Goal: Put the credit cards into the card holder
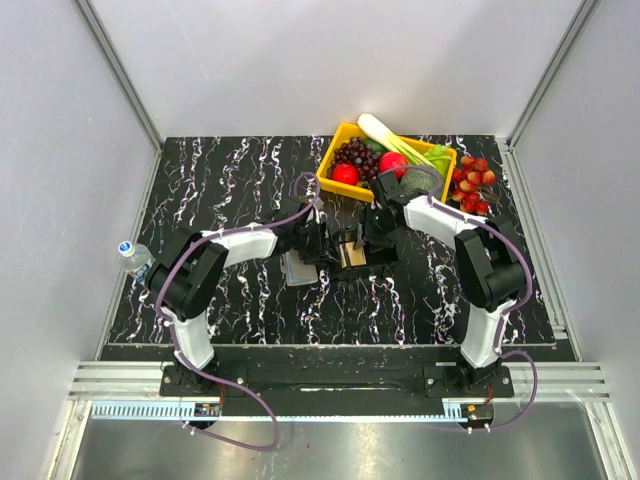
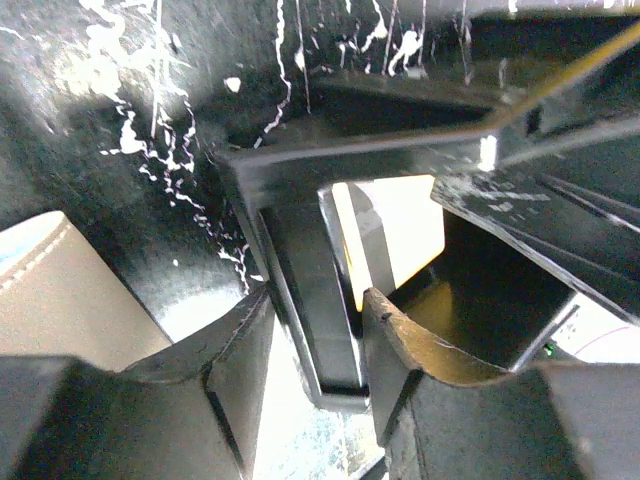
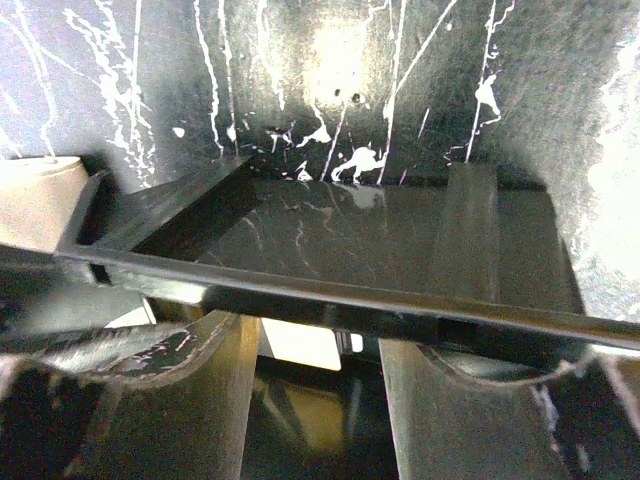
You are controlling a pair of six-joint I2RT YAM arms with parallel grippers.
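The black card holder (image 1: 385, 258) lies at the table's middle between both grippers, showing a gold card (image 1: 354, 255) in it, also visible as a pale card (image 2: 400, 225) in the left wrist view. My left gripper is at the holder's left edge, fingertips against its black strip; whether it grips is unclear. My right gripper is at the holder's upper rim, its fingers apart beneath a black bar, with the pale card visible between and behind them. A beige stitched wallet lies partly under the left arm.
A yellow basket of produce (image 1: 325, 172) stands behind the holder, red fruit (image 1: 475, 185) at the back right. A water bottle (image 1: 136, 260) is at the left edge. The front of the table is clear.
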